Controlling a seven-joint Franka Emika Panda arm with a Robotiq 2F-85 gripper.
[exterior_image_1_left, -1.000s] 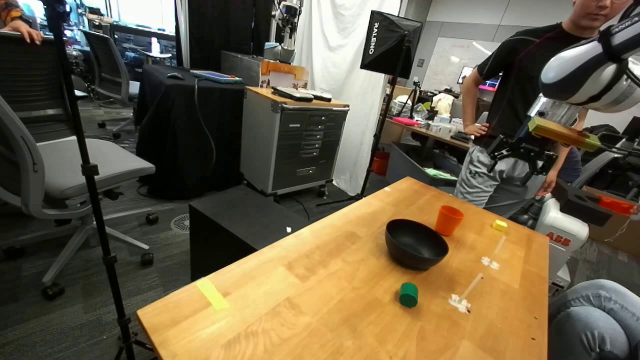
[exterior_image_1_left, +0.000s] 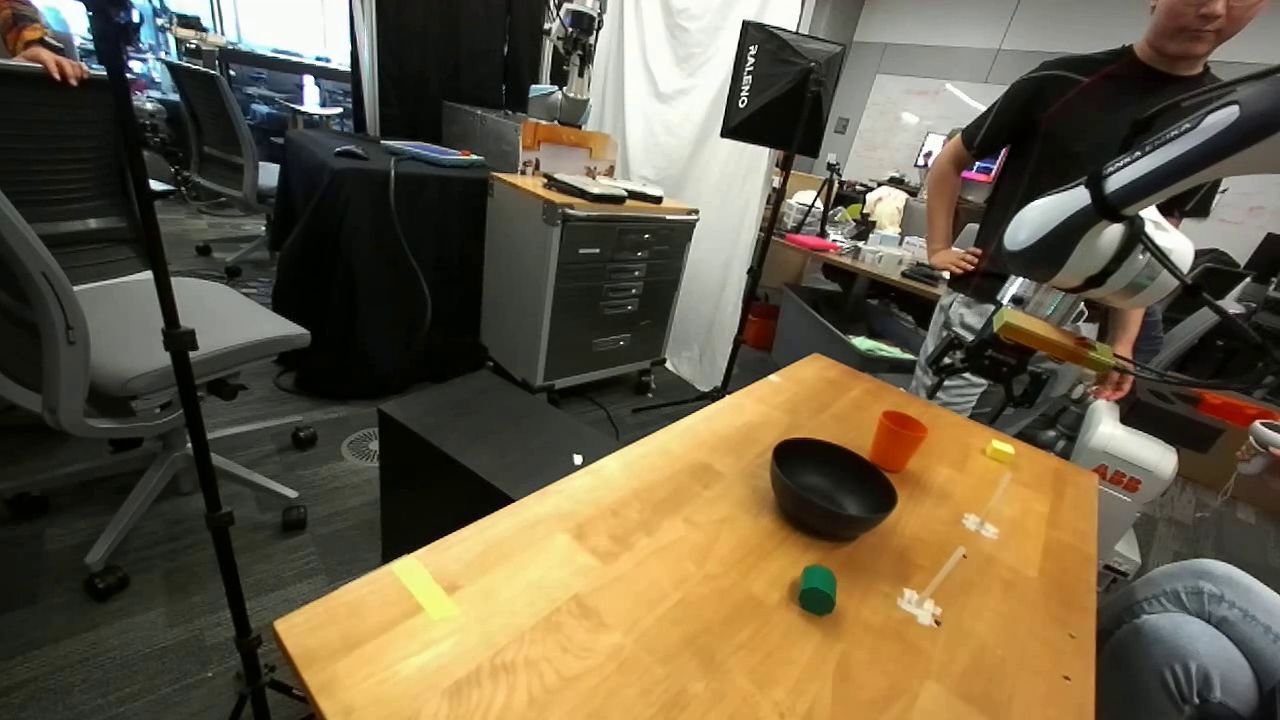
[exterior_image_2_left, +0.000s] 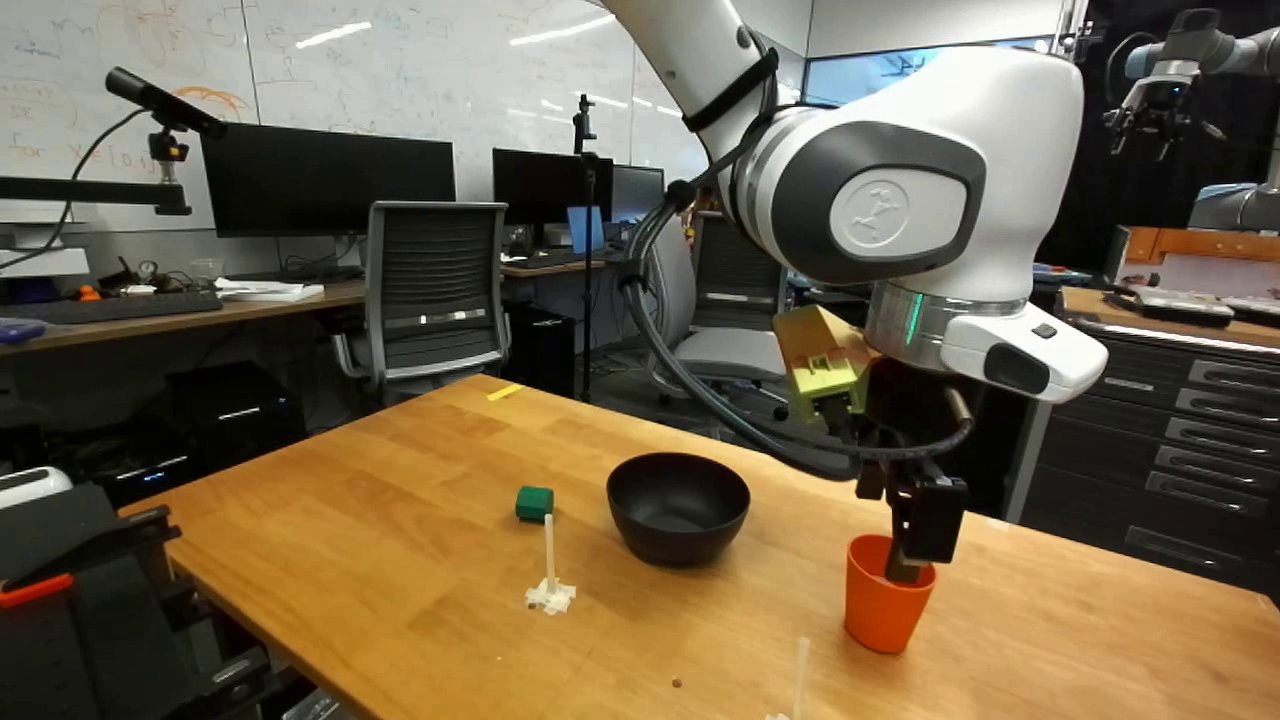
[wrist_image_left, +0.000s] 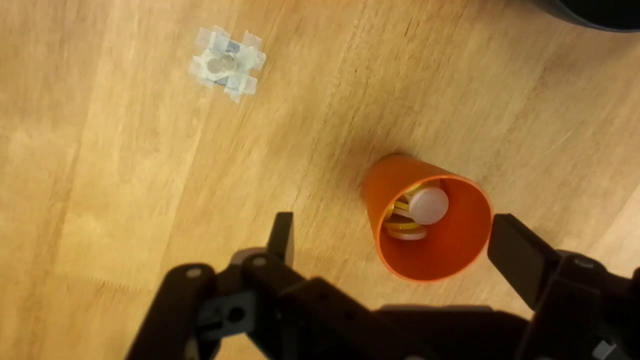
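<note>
An orange cup (exterior_image_1_left: 897, 442) stands on the table beside a black bowl (exterior_image_1_left: 828, 494). Inside the cup (wrist_image_left: 384, 192), the wrist view shows several small round discs, whitish and yellow. My open gripper hangs above the table with its fingers spread wide and nothing gripped. In the wrist view the right finger (wrist_image_left: 520, 258) overlaps the edge of the cup's rim; whether they touch, I cannot tell. From exterior view 2 the gripper (exterior_image_2_left: 921, 534) appears over the cup's mouth. A green block (exterior_image_2_left: 535, 504) lies to the other side of the bowl.
A small yellow block (exterior_image_1_left: 999, 451) sits near the far right of the table (exterior_image_1_left: 624, 540). Two thin upright pegs, one peg (exterior_image_1_left: 944, 574) nearer and another peg (exterior_image_1_left: 991, 504) farther, are taped down. Open table lies left of the bowl. A person stands behind the arm.
In exterior view 1 the arm and gripper have come left and down, closer to the cup. The cup, bowl and blocks have kept their places.
</note>
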